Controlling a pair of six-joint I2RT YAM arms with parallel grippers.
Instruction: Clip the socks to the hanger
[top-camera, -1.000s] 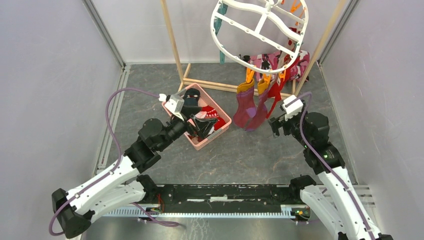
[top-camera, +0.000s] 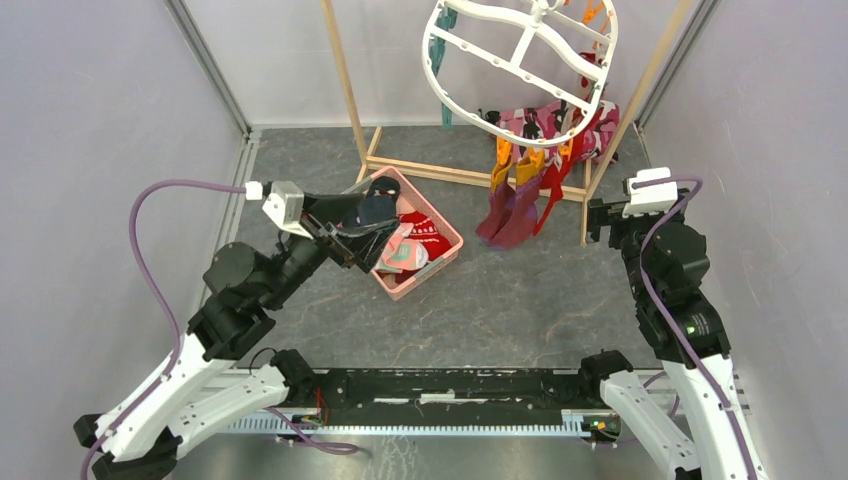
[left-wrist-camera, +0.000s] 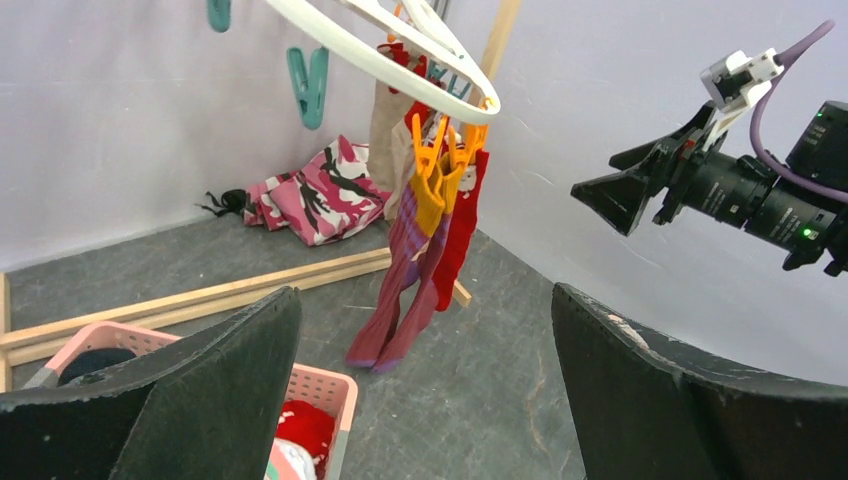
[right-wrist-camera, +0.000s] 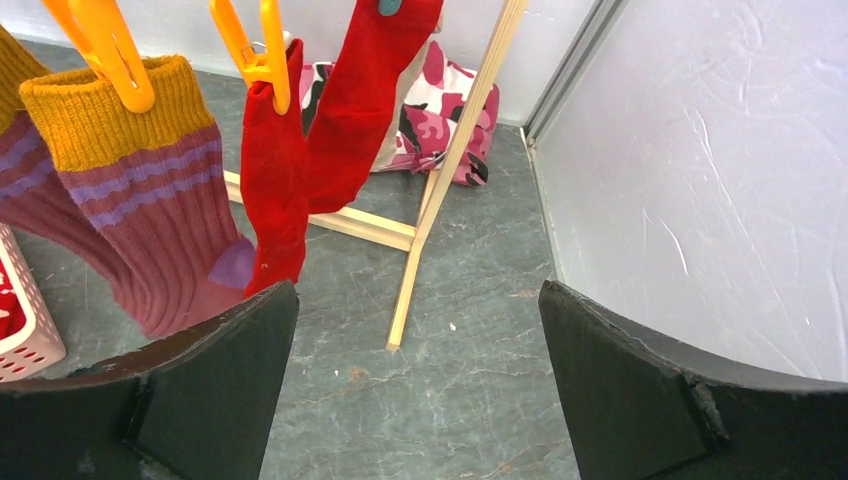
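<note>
The white hanger (top-camera: 515, 68) fills the top of the top view. From its front rim, orange clips (left-wrist-camera: 425, 150) hold purple socks with yellow cuffs (right-wrist-camera: 155, 180). Beside them hangs red sockwear (right-wrist-camera: 275, 180), also under an orange clip. My left gripper (top-camera: 372, 240) is open above the sock basket, its fingers (left-wrist-camera: 200, 390) wide apart with nothing between. On the right side, clear of the hanging socks, my right gripper (top-camera: 597, 222) stands open and empty. More socks lie in the basket, among them a red patterned one (top-camera: 428, 236) and a dark one (top-camera: 378, 200).
The pink basket (top-camera: 450, 245) sits on the grey floor left of the hanging socks. Wooden stand bars (top-camera: 430, 171) cross behind. Empty teal clips (left-wrist-camera: 308, 88) hang at the hanger's left side. Pink camouflage cloth (left-wrist-camera: 325, 195) lies at the back. The front-middle floor is free.
My left arm has drawn back to the left over the basket. My right arm has moved right, away from the hanging socks, which have been swaying.
</note>
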